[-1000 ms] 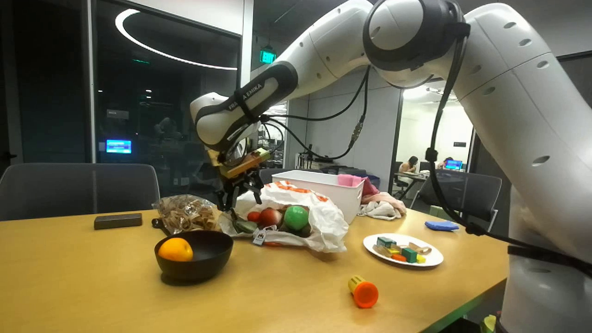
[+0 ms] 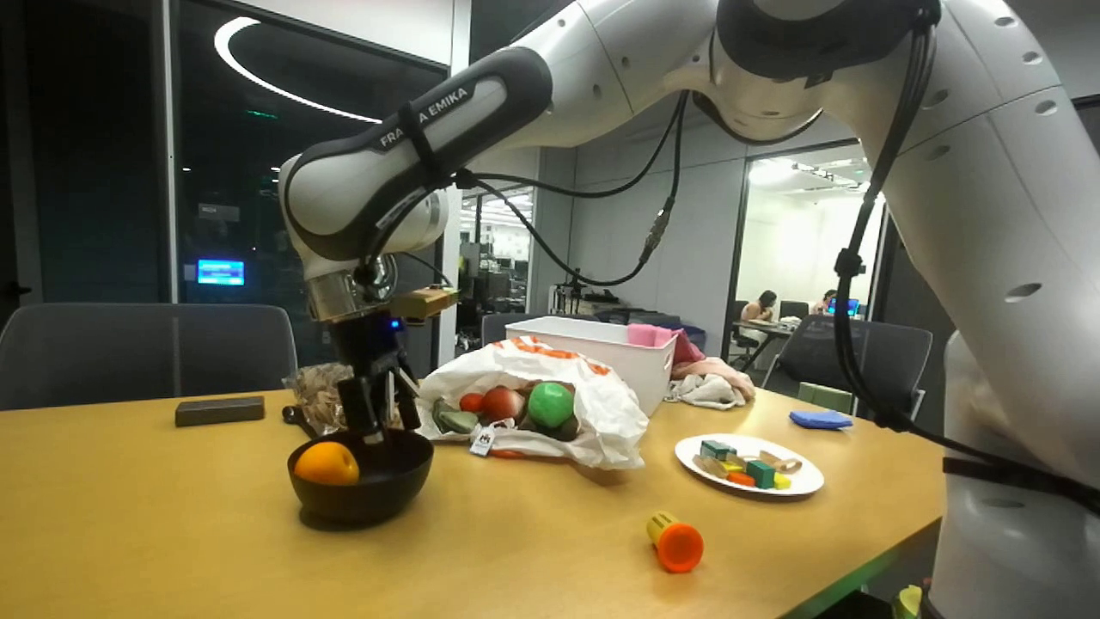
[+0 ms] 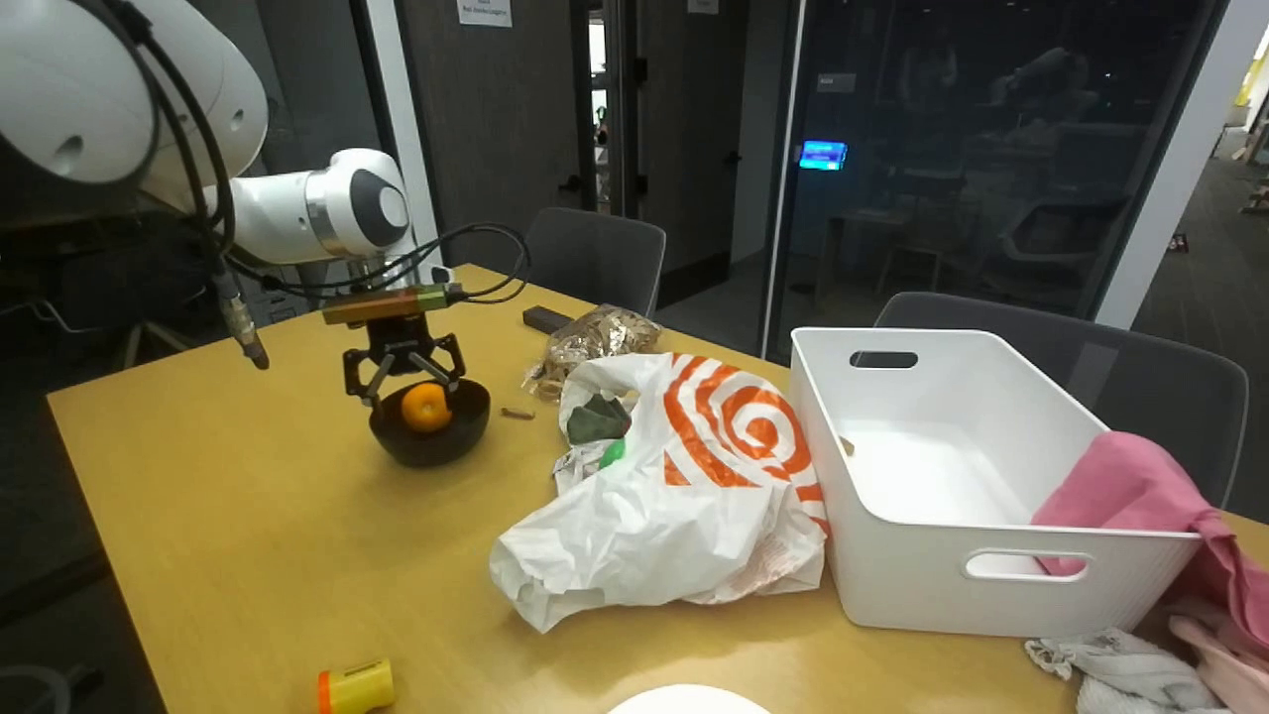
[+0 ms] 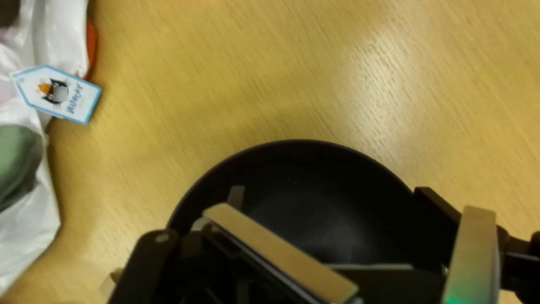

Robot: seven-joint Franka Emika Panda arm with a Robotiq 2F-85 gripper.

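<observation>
An orange lies in the black bowl, toward its left side in exterior view 1. My gripper points down over the bowl, its fingertips around rim height. In exterior view 2 the gripper straddles the space above the bowl, close to the orange. The wrist view shows the two finger pads wide apart over the dark inside of the bowl; the orange does not show there. The gripper is open, with nothing visible held.
A white plastic bag with toy produce lies right of the bowl, before a white bin. A plate of blocks and a yellow-orange cup stand farther right. Behind the bowl sits a crinkled clear bag. Table left of the bowl is clear but for a dark block toward the back.
My gripper has come left and down from beside the plastic bag to over the bowl, and now points more straight down. Bowl and orange look unmoved.
</observation>
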